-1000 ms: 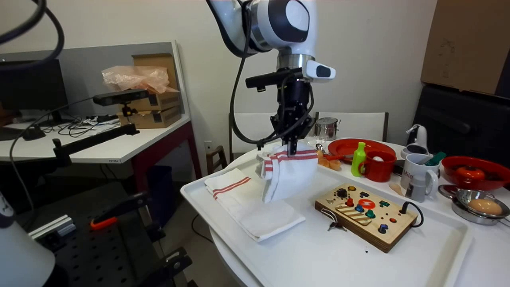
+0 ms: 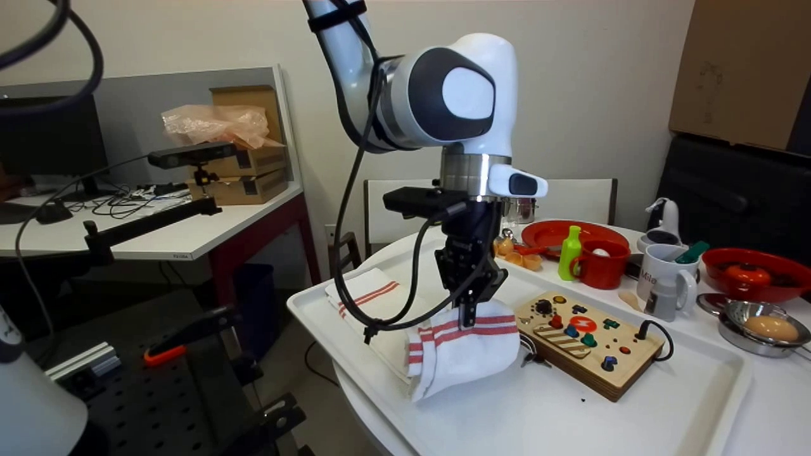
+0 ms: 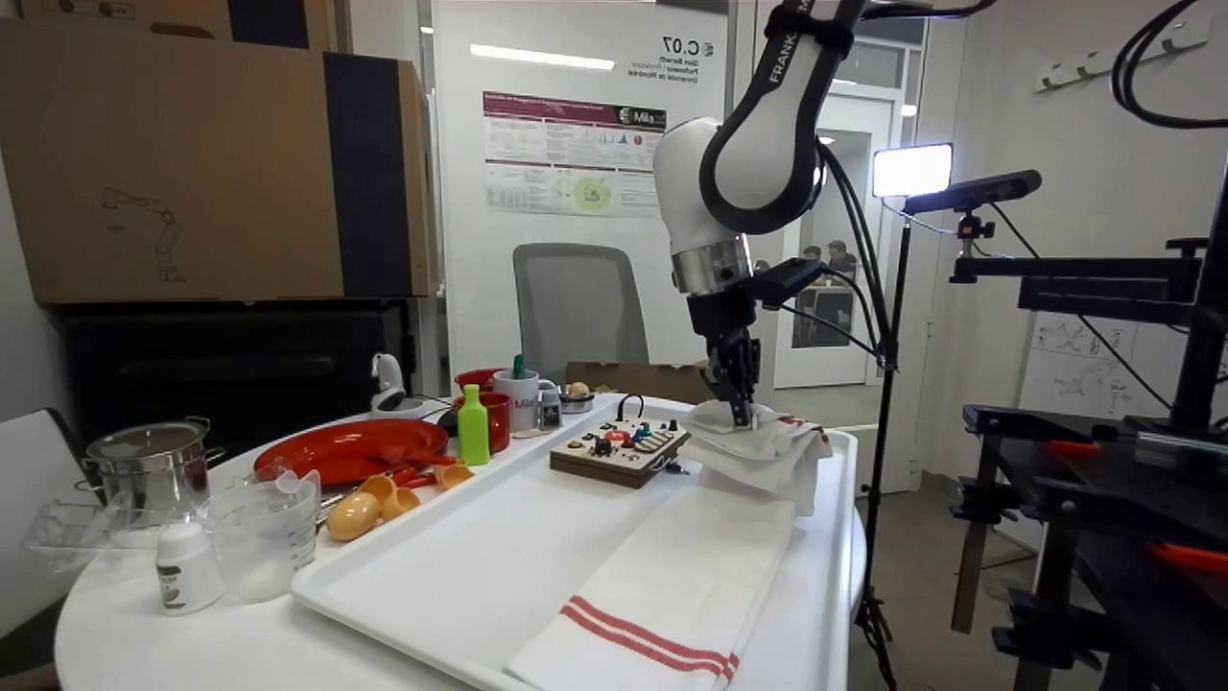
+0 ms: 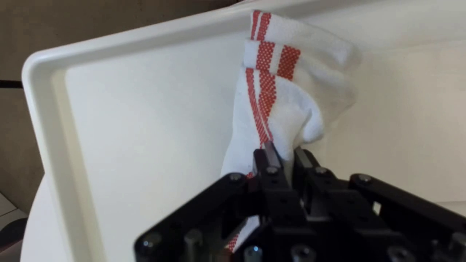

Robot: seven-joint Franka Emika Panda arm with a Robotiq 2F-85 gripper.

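A white towel with red stripes [image 2: 475, 357] hangs bunched from my gripper [image 2: 466, 315], which is shut on a fold of it. In the wrist view the striped end of this towel [image 4: 262, 96] spreads up from between the fingertips. Another white towel [image 3: 679, 564], or a part of the same one, lies flat on the white tray [image 3: 460, 564], its red stripes toward the tray's near end in the second exterior view. Whether the two pieces join cannot be told. The held cloth hangs over part of the flat one and beside the wooden button box [image 2: 585, 338].
Keys [image 2: 532, 351] lie at the box's edge. Past the tray stand a green bottle [image 2: 570, 253], a red mug [image 2: 600, 263], a white mug [image 2: 659, 270] and a red plate [image 3: 345, 455]. Much of the tray is bare.
The gripper has come down and nearer the camera of exterior view 1, carrying the bunched towel lower over the tray, where it now covers part of the flat towel.
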